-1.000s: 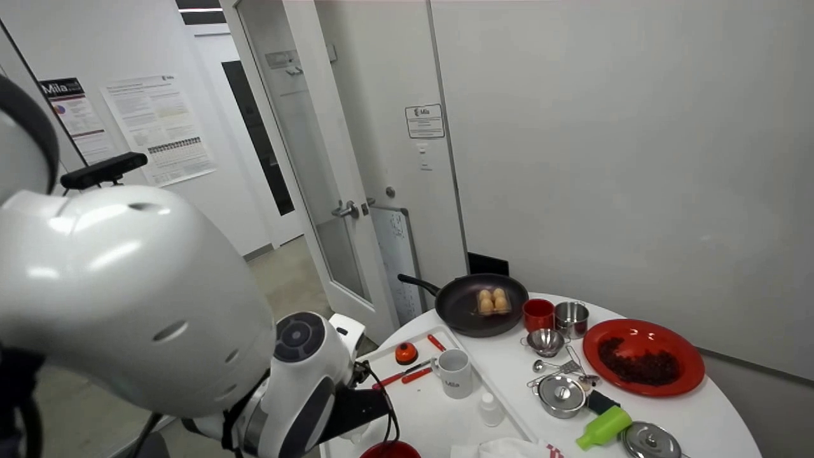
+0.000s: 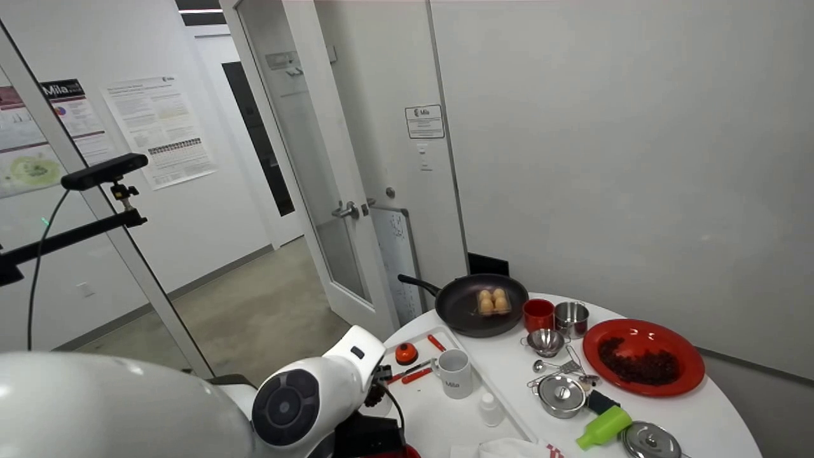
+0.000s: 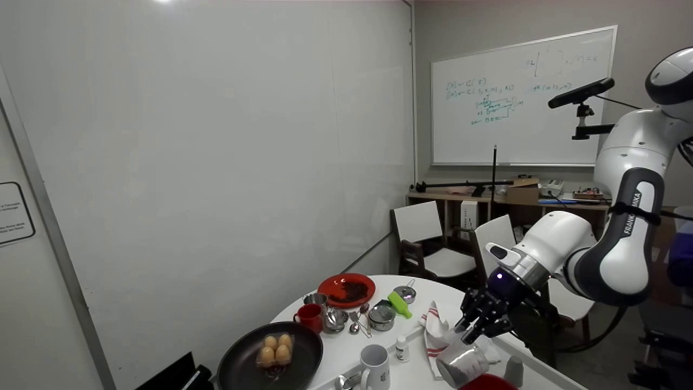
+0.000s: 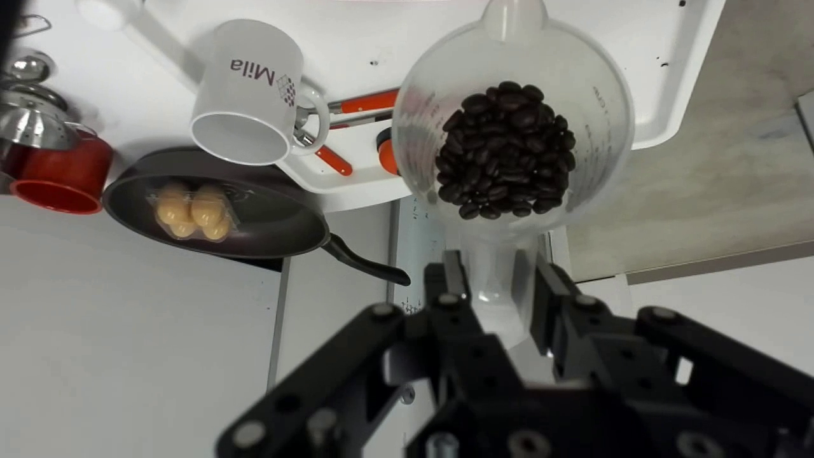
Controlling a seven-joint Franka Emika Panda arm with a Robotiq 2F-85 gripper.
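In the wrist view my gripper is shut on the handle of a clear measuring cup (image 4: pixel 610 114). Dark coffee beans (image 4: pixel 507 152) lie inside the cup. Seen from the second exterior view, the cup (image 3: pixel 462 363) is tilted, and my gripper (image 3: pixel 472 325) stands above and behind it. Just under and beside the cup shows part of a red bowl (image 3: pixel 488 382); its inside is hidden there. In the first exterior view the arm covers the cup and most of the gripper.
A white Mila mug (image 2: pixel 456 374) and orange-handled utensils (image 2: pixel 416 375) are on the white tray (image 2: pixel 500 397). Close to the cup stand a small white bottle and a striped towel (image 3: pixel 432 341). A pan (image 2: pixel 462 309) with eggs and a red plate (image 2: pixel 690 366) lie farther off.
The arm has swung lower and its wrist has turned and shifted slightly to the right in the first exterior view. The red bowl is now more covered than about a second ago. Tabletop items stay put.
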